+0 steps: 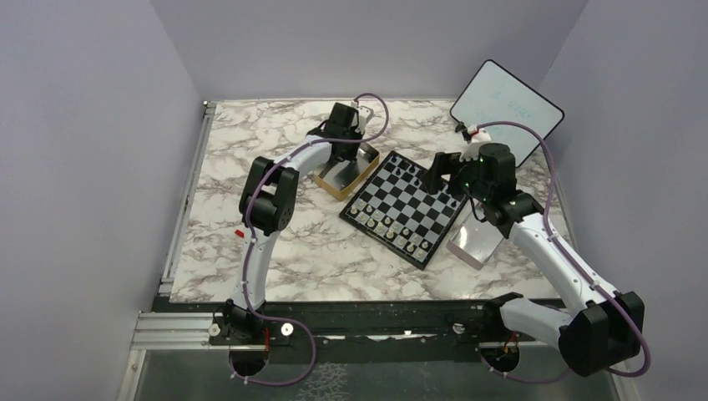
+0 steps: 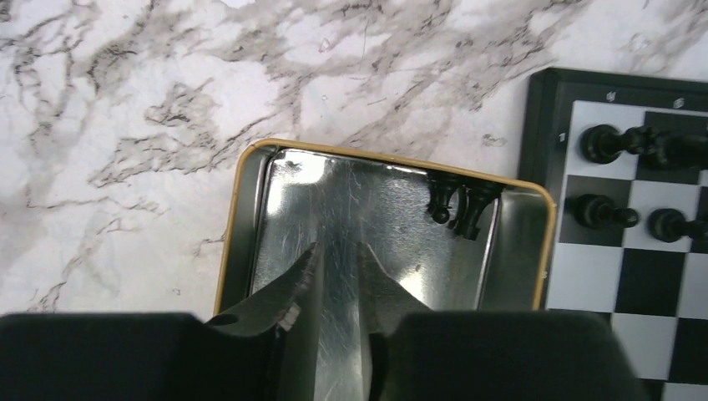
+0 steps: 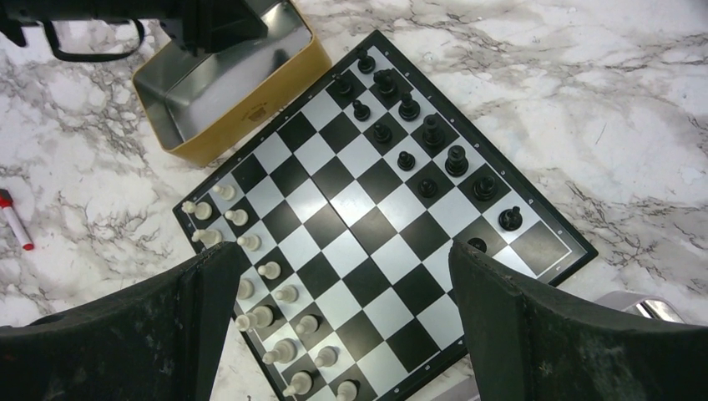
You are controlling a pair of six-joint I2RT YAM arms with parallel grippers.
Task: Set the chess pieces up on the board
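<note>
The chessboard [image 3: 338, 200] lies diagonally on the table. White pieces [image 3: 285, 293] line one end, and black pieces [image 3: 432, 132] stand along the opposite end. Two black pieces [image 2: 464, 202] lie against the wall in one corner of the gold-rimmed metal box [image 2: 392, 156]. My left gripper hangs over this box, partly open, with bare metal visible between its fingertips and the two pieces farther ahead to the right. Above the board, my right gripper stands wide open and empty; its fingers cover some squares and pieces in the right wrist view.
Right of the board sits a second metal box [image 1: 477, 242], seemingly empty where visible. A whiteboard [image 1: 508, 104] leans at the back right. A red-and-white marker [image 3: 15, 220] lies on the left. The marble table [image 1: 225, 192] is mostly clear at left and front.
</note>
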